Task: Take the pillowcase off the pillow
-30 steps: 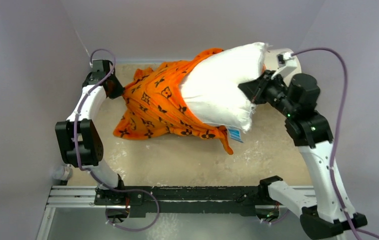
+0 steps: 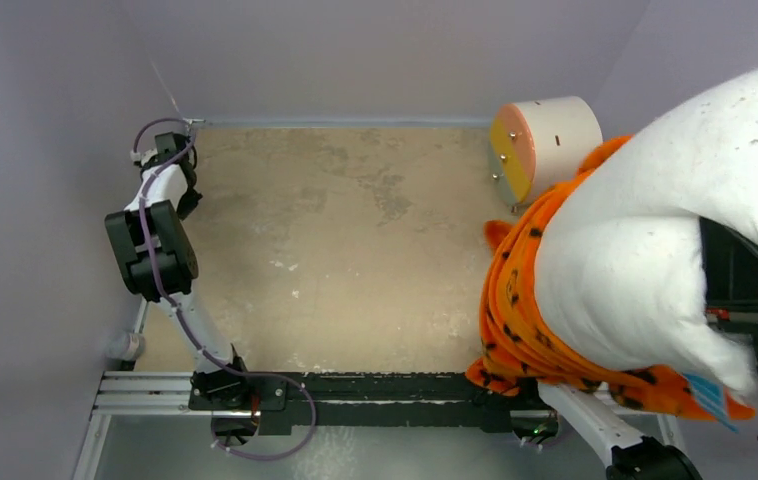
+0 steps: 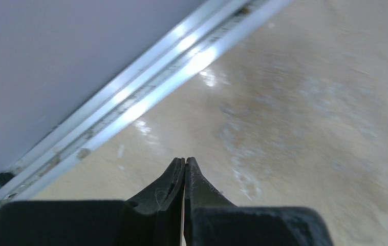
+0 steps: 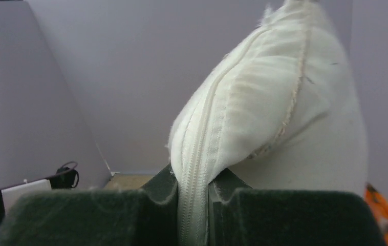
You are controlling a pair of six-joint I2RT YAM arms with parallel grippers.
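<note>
The white pillow [image 2: 635, 230] hangs raised at the right of the top view, its left end still wrapped in the bunched orange pillowcase [image 2: 525, 300] with dark prints. In the right wrist view, my right gripper is shut on the pillow's zipped edge [image 4: 202, 138], which rises between its fingers. Far from both, over the table's left side, is my left gripper [image 2: 193, 205]. Its fingertips [image 3: 175, 171] meet in the left wrist view with nothing between them, and no cloth shows there.
A small round drawer cabinet [image 2: 560, 140] in cream, orange and yellow stands at the table's back right, close behind the pillow. The table [image 2: 345, 240] is bare across its left and middle. A metal rail [image 3: 181, 51] runs along its edge.
Pillow and pillowcase have swung far right and up with my right arm. The pillowcase has come away from my left gripper, which has shifted slightly left.
</note>
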